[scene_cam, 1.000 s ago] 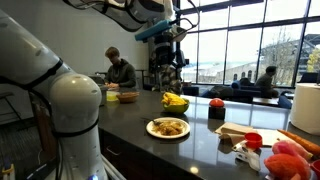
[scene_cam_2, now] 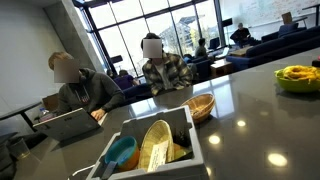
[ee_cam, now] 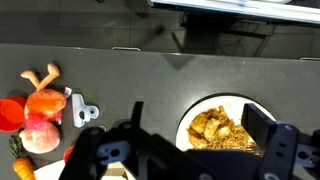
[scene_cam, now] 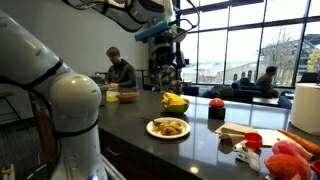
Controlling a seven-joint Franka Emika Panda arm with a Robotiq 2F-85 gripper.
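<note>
My gripper stands open in the wrist view, its dark fingers (ee_cam: 118,140) wide apart with only tabletop and part of a plate seen between them. In exterior view 1 the gripper (scene_cam: 166,76) hangs high over the counter. Below it lies a white plate (scene_cam: 150,131) carrying brownish-yellow food (scene_cam: 170,127). The wrist view shows that food (ee_cam: 212,124) toward the right finger, which covers part of the plate. A green bowl (scene_cam: 178,109) with yellow things (scene_cam: 174,100) heaped in it stands behind the plate.
Plush toys (scene_cam: 288,160), a red cup (scene_cam: 253,141) and a flat tan item (scene_cam: 234,130) crowd the counter's right side. A red-topped dark object (scene_cam: 217,109) stands farther back. Exterior view 2 shows a grey bin (scene_cam_2: 196,150) beside a woven basket (scene_cam_2: 202,106). Two people sit across the counter.
</note>
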